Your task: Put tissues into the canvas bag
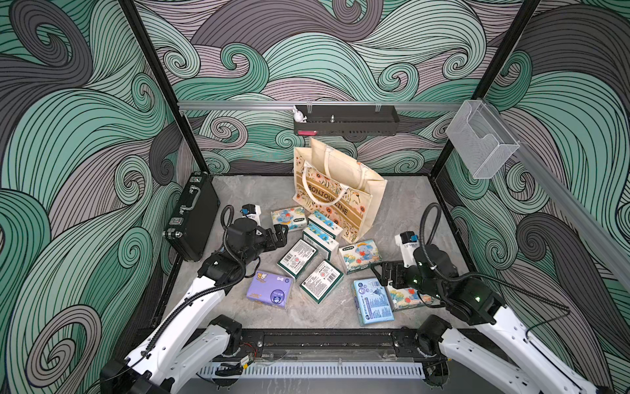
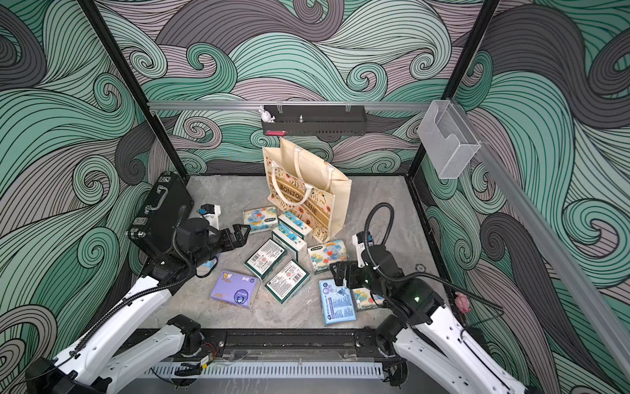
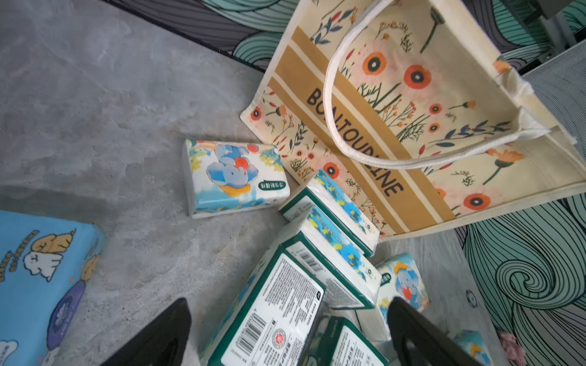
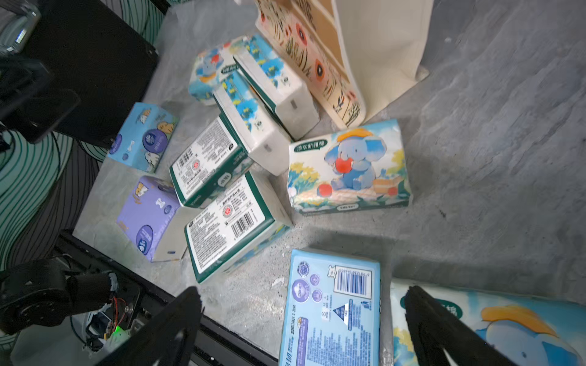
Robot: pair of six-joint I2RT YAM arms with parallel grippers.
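The canvas bag (image 1: 338,190) stands upright at the back, handles up. Tissue packs lie in front of it: elephant packs (image 4: 349,167) (image 3: 238,174), several green-edged packs (image 1: 321,281), a purple pack (image 1: 269,287) and blue packs (image 4: 329,305) (image 3: 36,286). My left gripper (image 1: 275,237) is open above the table near the left packs, nothing between its fingers. My right gripper (image 2: 344,272) is open above the front-right packs, the light blue one below between its fingertips in the wrist view.
A black case (image 1: 192,216) stands along the left edge. A wire-mesh holder (image 1: 481,141) and a black shelf (image 1: 344,121) hang on rails above. Bare table lies to the right of the bag.
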